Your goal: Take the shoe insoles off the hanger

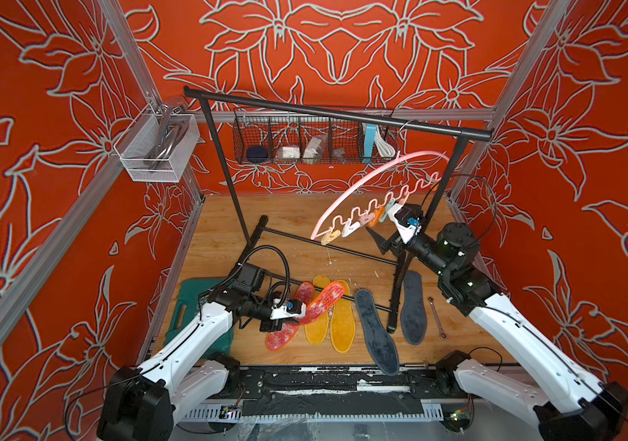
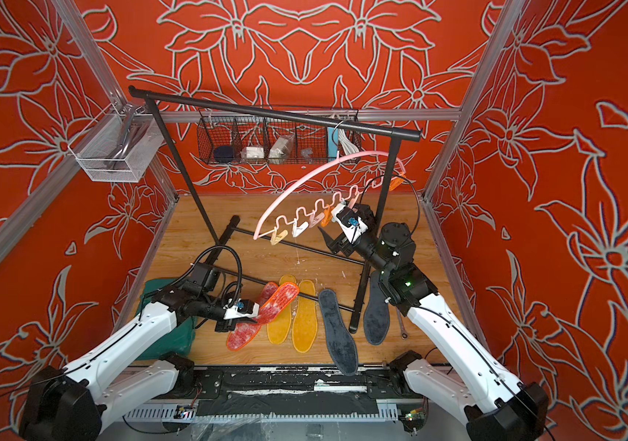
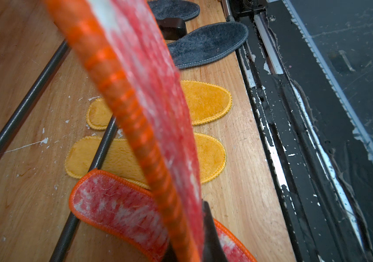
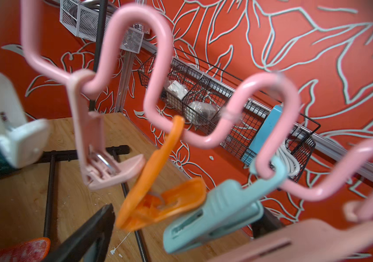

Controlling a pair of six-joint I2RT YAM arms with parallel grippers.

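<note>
The pink hanger (image 1: 358,183) hangs from the rack with clips such as the orange clip (image 4: 151,196) and light blue clip (image 4: 212,218); no insole shows on them. My right gripper (image 1: 383,235) is open beside the clips. My left gripper (image 1: 295,316) is low at the front, shut on an orange-edged red insole (image 3: 151,109), which rises across the left wrist view. Lying beneath are another red insole (image 1: 280,338), two yellow insoles (image 1: 343,330) and two dark grey insoles (image 1: 376,330).
The black rack (image 1: 336,110) spans the workspace, its base bars on the wooden floor. A green board (image 1: 192,308) lies at front left, a wrench (image 1: 437,319) at right. Wire baskets hang at the back and left.
</note>
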